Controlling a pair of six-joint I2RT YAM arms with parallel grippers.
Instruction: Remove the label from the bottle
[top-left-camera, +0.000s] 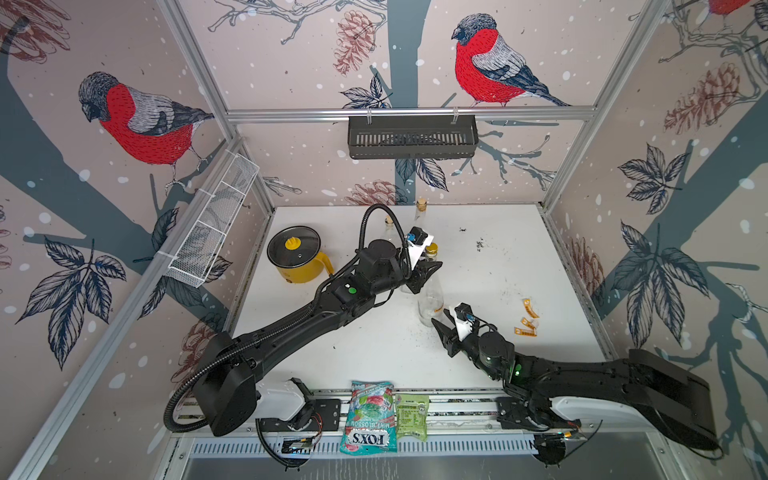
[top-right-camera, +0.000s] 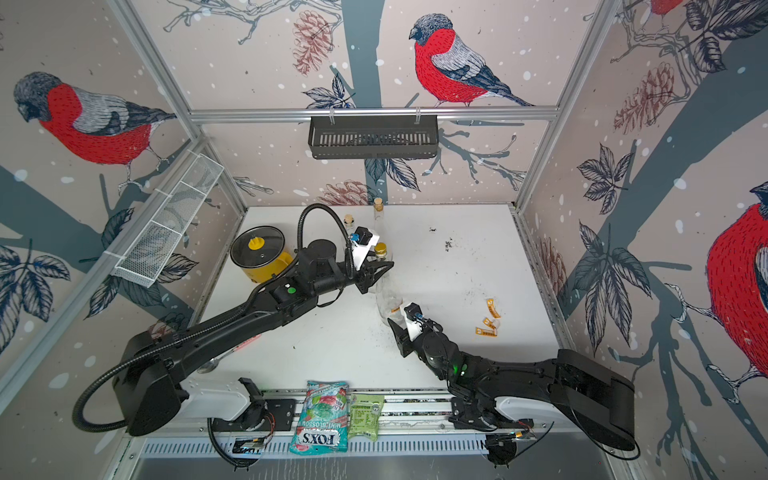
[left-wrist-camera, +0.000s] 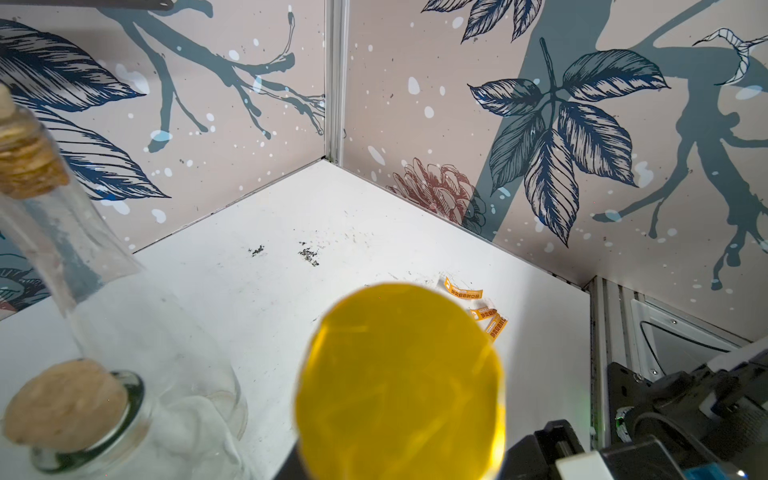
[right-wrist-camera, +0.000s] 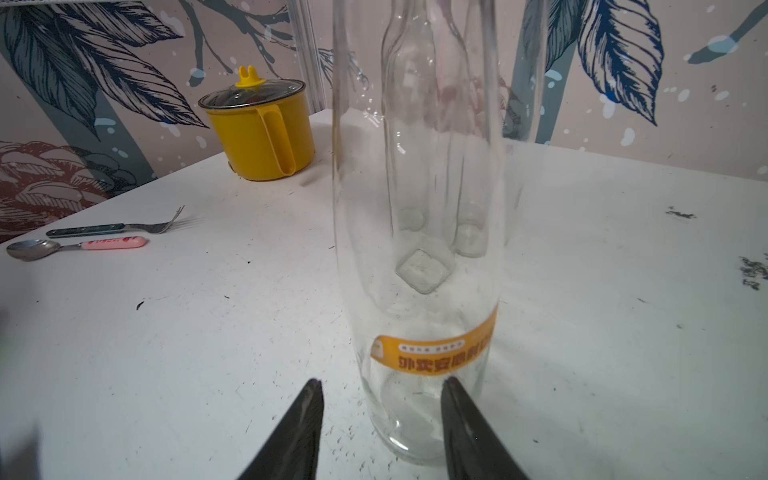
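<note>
A clear glass bottle (right-wrist-camera: 416, 288) with a yellow cap (left-wrist-camera: 400, 376) stands upright in mid-table. An orange label (right-wrist-camera: 432, 352) wraps round its lower part. My left gripper (top-left-camera: 424, 272) is shut on the bottle at the top, just below the cap; its fingers are mostly hidden behind the cap in the left wrist view. My right gripper is open, its fingertips low in front of the label, with nothing between them.
Corked bottles (left-wrist-camera: 68, 404) stand behind. A yellow pot (right-wrist-camera: 260, 140) is at back left, a fork (right-wrist-camera: 108, 229) and spoon (right-wrist-camera: 80, 246) at left. Orange strips (top-left-camera: 525, 328) lie at right. The right half behind is mostly clear.
</note>
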